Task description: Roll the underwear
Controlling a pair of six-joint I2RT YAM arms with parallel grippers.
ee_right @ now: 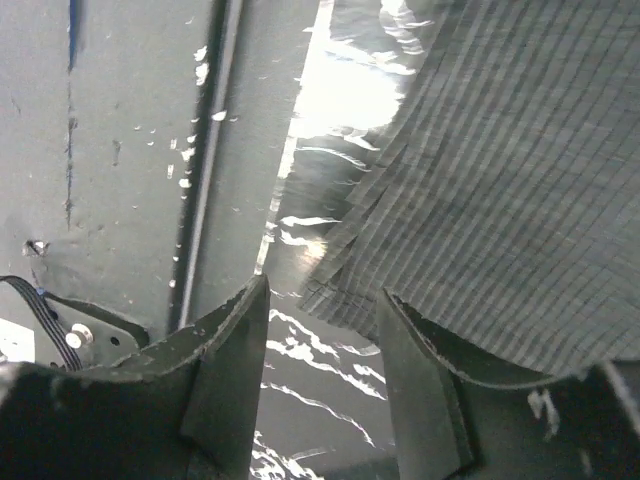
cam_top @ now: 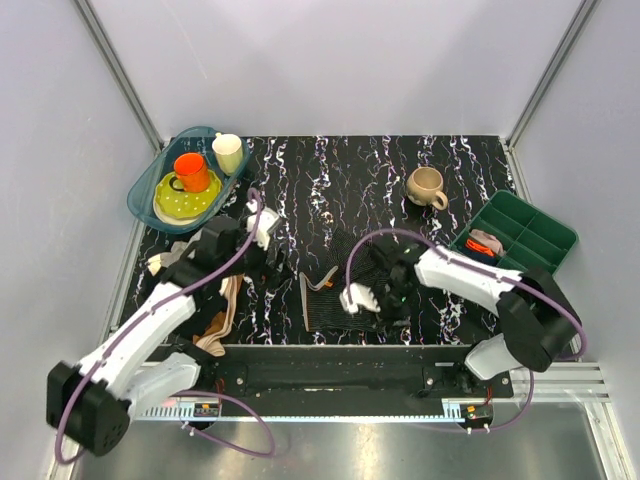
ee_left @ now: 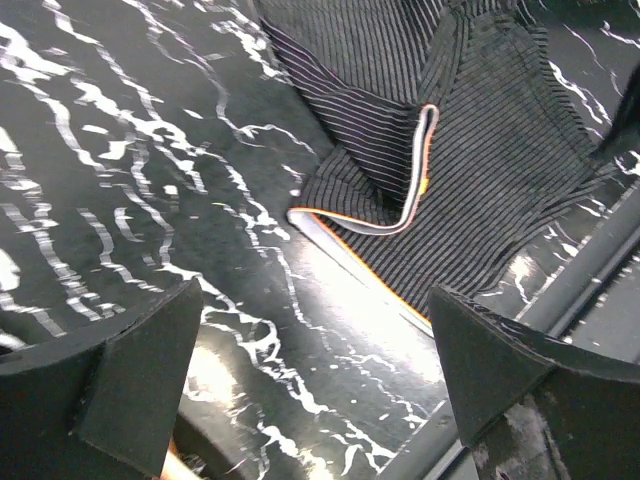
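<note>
Dark striped underwear [cam_top: 335,308] lies spread on the black marbled tabletop near its front edge. Its pale waistband with orange edging [ee_left: 415,170] is partly folded over at the left side, as the left wrist view shows. To the left of the cloth my left gripper [cam_top: 278,270] hovers, fingers wide apart and empty. My right gripper is at the underwear's front right corner, its fingers parted. In the right wrist view a corner of the cloth [ee_right: 350,300] shows just beyond the right fingertip; whether it touches cannot be told.
A teal basket [cam_top: 140,195] with cups and a plate stands at back left, a beige mug [cam_top: 426,187] at back right. On the right sits a green divided box [cam_top: 545,235]. Brown cloths [cam_top: 228,318] lie under the left arm. The table's back middle is clear.
</note>
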